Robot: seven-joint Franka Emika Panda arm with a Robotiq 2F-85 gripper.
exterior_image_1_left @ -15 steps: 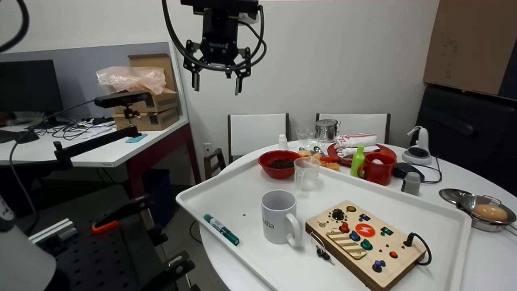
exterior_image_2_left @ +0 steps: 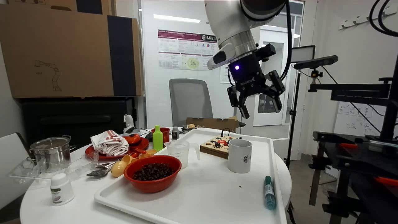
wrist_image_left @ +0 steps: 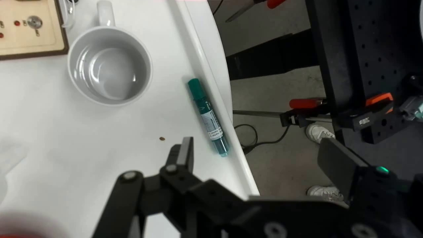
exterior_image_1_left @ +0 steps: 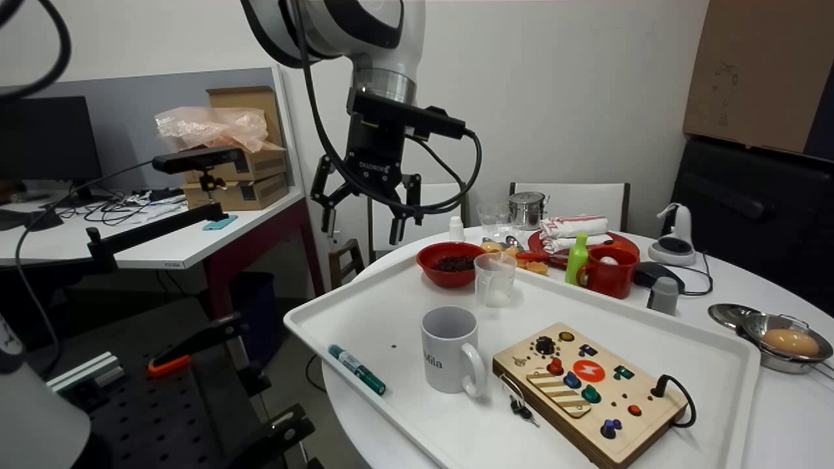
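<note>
High over the near-left side of the white tray, my gripper (exterior_image_1_left: 363,227) stands open and empty; in the wrist view its fingers (wrist_image_left: 185,155) are wide apart. A green marker (wrist_image_left: 209,119) lies along the tray's edge, below the gripper and apart from it. Beside it a white mug (exterior_image_1_left: 451,349) stands upright, and from above its inside looks empty. The red bowl (exterior_image_2_left: 152,174) holds small dark pieces. Close to the bowl stands a clear measuring cup (exterior_image_1_left: 494,280).
A wooden button box (exterior_image_1_left: 586,391) with a cable and keys sits on the tray (exterior_image_2_left: 209,198). Behind the tray are a green bottle (exterior_image_1_left: 576,259), a red mug (exterior_image_1_left: 611,270) and a folded towel (exterior_image_2_left: 110,143). Bare tray surface lies between bowl, mug and marker.
My gripper has come down and somewhat to the right in exterior view 1, and is now tilted. It is open in both frames. The objects on the tray have not moved.
</note>
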